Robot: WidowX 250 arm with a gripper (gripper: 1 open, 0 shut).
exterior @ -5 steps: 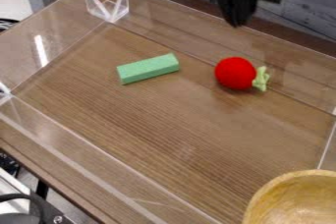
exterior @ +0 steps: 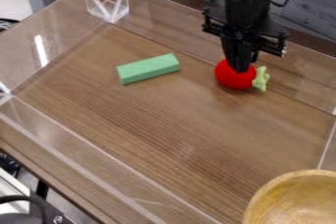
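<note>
My black gripper (exterior: 239, 56) has its fingertips low over a red round object (exterior: 234, 76), touching it or just above it; the fingertips look close together, though the object and arm body make this hard to see. A pale green piece (exterior: 261, 79) sticks out from the red object's right side. A mint green block (exterior: 147, 68) lies apart to the left on the wooden table (exterior: 157, 140).
A yellow bowl (exterior: 292, 203) sits at the front right corner. A clear plastic holder (exterior: 108, 4) stands at the back left. The middle and front left of the table are clear.
My gripper has come down from the top of the view to the red object. The objects on the table look unmoved.
</note>
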